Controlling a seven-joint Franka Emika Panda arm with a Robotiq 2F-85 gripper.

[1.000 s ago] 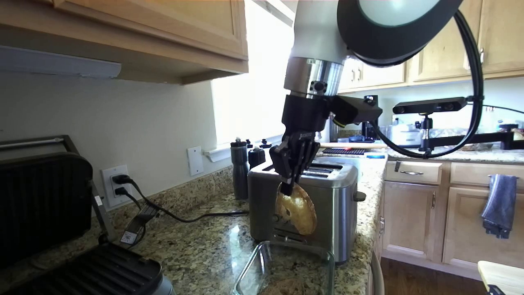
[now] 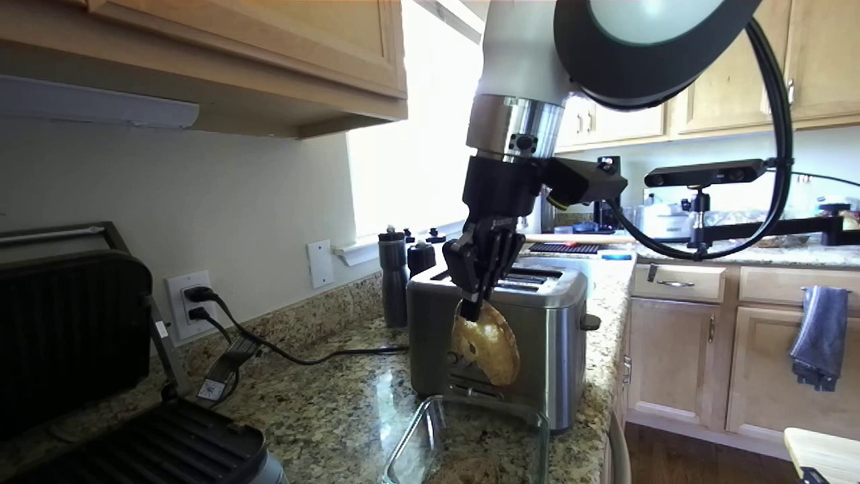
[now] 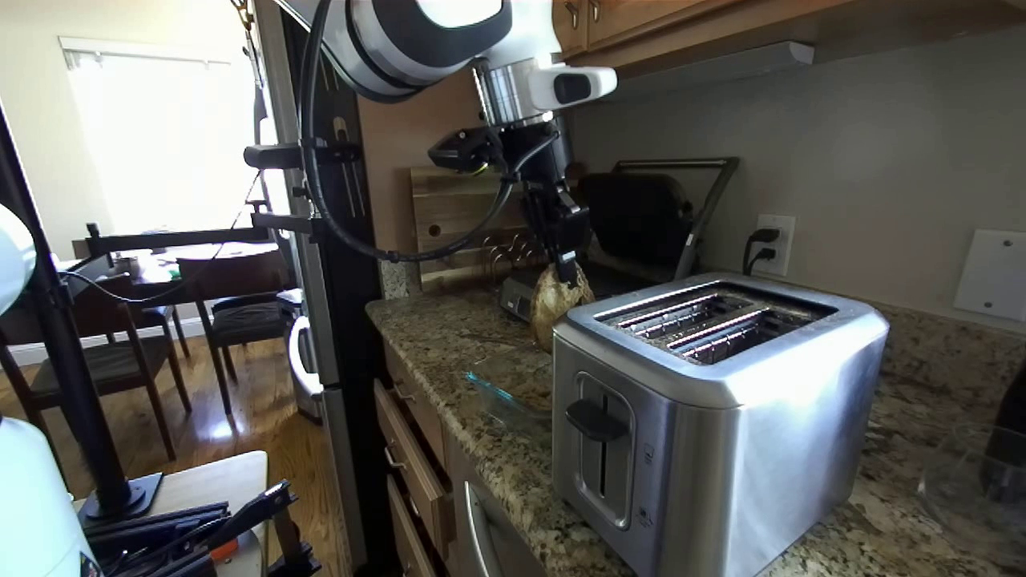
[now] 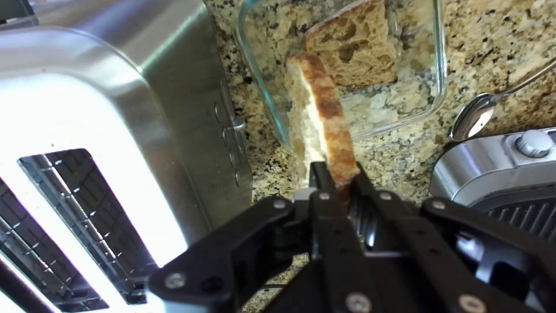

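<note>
My gripper is shut on a slice of bread (image 4: 332, 117), pinching it near one end of its brown crust. The slice (image 2: 487, 345) hangs edge-down in front of the steel toaster (image 2: 516, 347), above and beside the glass dish (image 2: 427, 407). In the wrist view, a second bread piece (image 4: 357, 47) lies inside the glass dish (image 4: 443, 57). Exterior view 2 shows the toaster (image 3: 664, 394) with its slots empty as far as visible, and the gripper (image 3: 567, 274) beyond it. The slice's lower part is hidden there by the toaster.
An open black grill (image 2: 161, 444) stands at the left, its steel edge (image 4: 458, 167) close to the dish. A spoon (image 4: 475, 115) lies on the counter. Behind the toaster stands a dark pepper mill (image 2: 393, 278). A power cord (image 2: 347, 352) runs along the wall side.
</note>
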